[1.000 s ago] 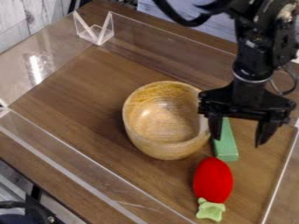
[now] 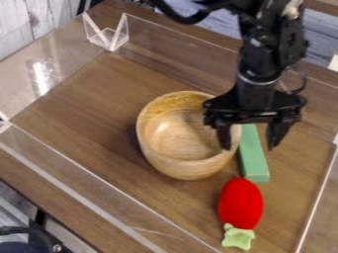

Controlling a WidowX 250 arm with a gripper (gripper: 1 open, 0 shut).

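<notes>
My gripper [image 2: 248,128] is open, its black fingers hanging over the right rim of the wooden bowl [image 2: 165,138] and the green block [image 2: 256,165] beside it. The left finger is over the bowl's right side; whether it touches anything I cannot tell. The green block lies on the table [image 2: 86,119], partly hidden by the gripper. A red plush object [image 2: 240,204] with a pale green top lies at the front right.
A clear plastic piece [image 2: 109,30] stands at the back left. The wooden surface left of the bowl is clear. Clear walls edge the table.
The gripper has moved left toward the bowl since about a second ago. The bowl, green block and red object appear in about the same places.
</notes>
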